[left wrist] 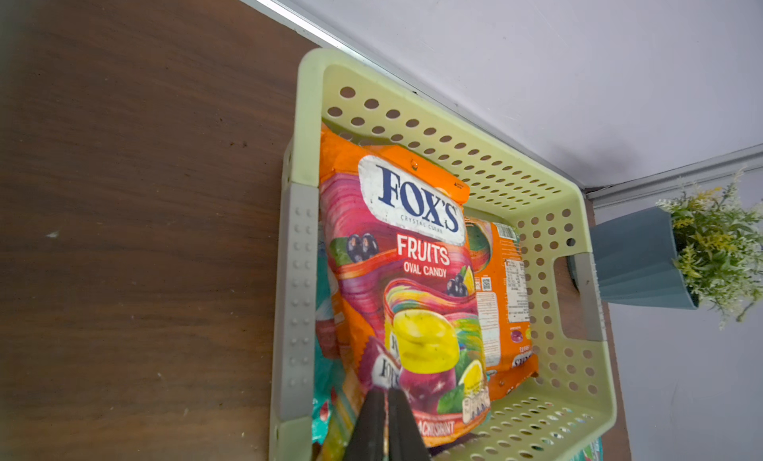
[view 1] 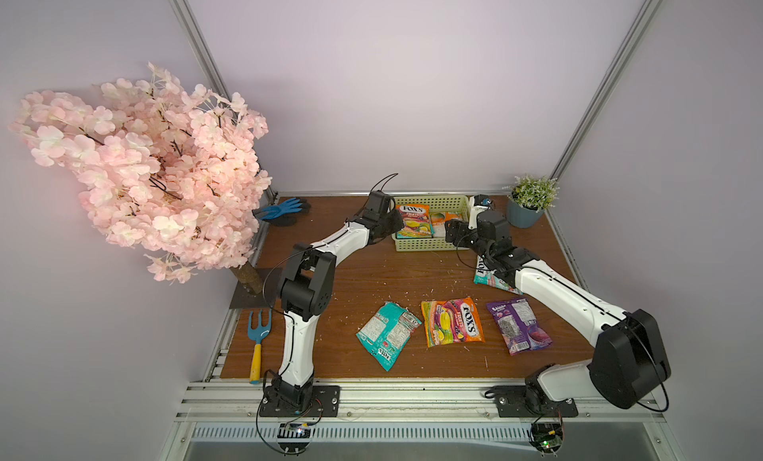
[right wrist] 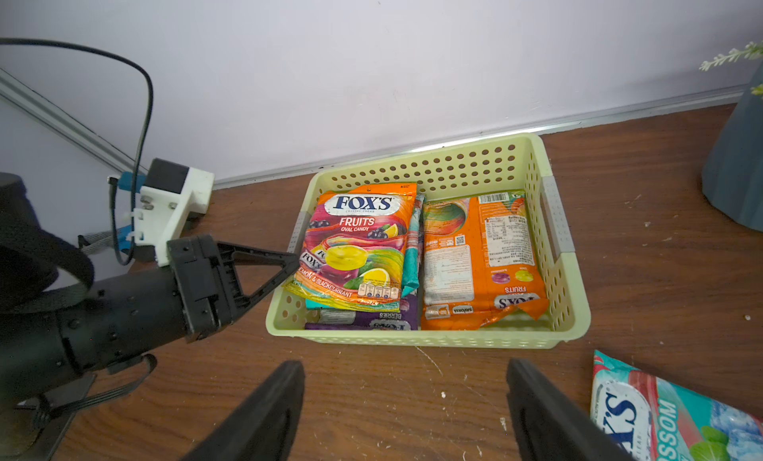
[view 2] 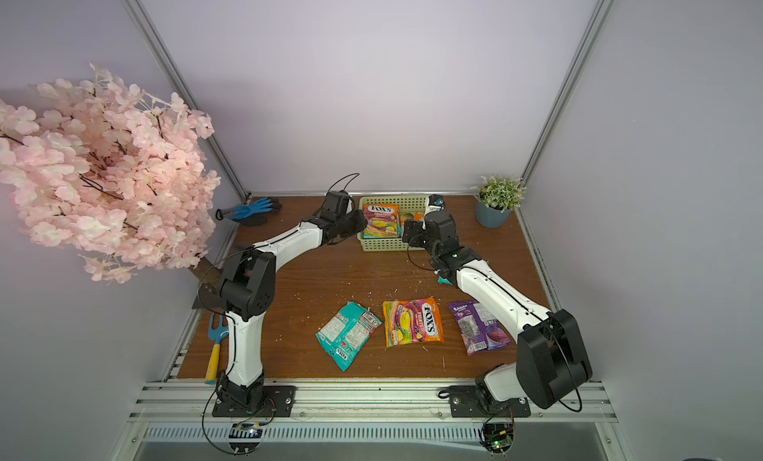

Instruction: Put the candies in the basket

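Note:
The pale green basket (right wrist: 562, 302) holds an orange Fox's Fruits bag (right wrist: 357, 246) lying on teal and purple bags, beside another orange bag (right wrist: 485, 262). My left gripper is at the basket's left side by the Fruits bag, fingers close together. My right gripper stands open and empty in front of the basket, above the table. A teal bag (view 1: 388, 334), an orange bag (view 1: 451, 322) and a purple bag (view 1: 518, 324) lie on the near table; another teal bag (right wrist: 667, 413) lies right of the basket's front, partly hidden by my right arm.
A potted plant (view 1: 525, 214) stands right of the basket. Pink blossom branches (view 1: 151, 167) fill the left, with blue gloves (view 1: 278, 209) behind and a garden fork (view 1: 256, 349) at the front left. The table's middle is clear.

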